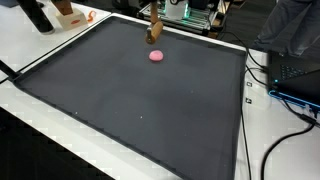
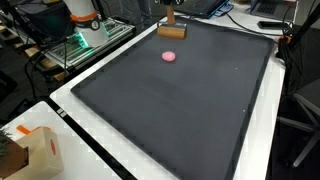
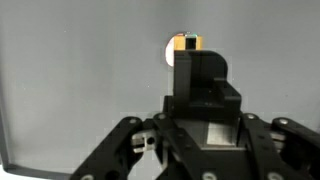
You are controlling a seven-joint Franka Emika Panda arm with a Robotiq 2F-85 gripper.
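Observation:
A wooden mallet-like piece shows near the far edge in both exterior views, with a block-shaped head (image 2: 172, 31) and an upright handle (image 2: 170, 15). In the wrist view my gripper is shut, and the tan end of the wooden piece (image 3: 181, 43) shows just beyond its dark fingers. A round pink disc (image 1: 156, 56) lies flat on the dark board; from above, the wooden piece partly covers it. Most of the handle and the grip on it are hidden. In the exterior views the gripper is cut off by the top edge.
The dark grey board (image 1: 130, 95) is otherwise clear, with wide free room in front of the disc. Cables (image 1: 275, 135) and dark equipment (image 1: 292, 78) stand off its right side in the first exterior view. A beige box (image 2: 32, 155) sits at lower left in the second.

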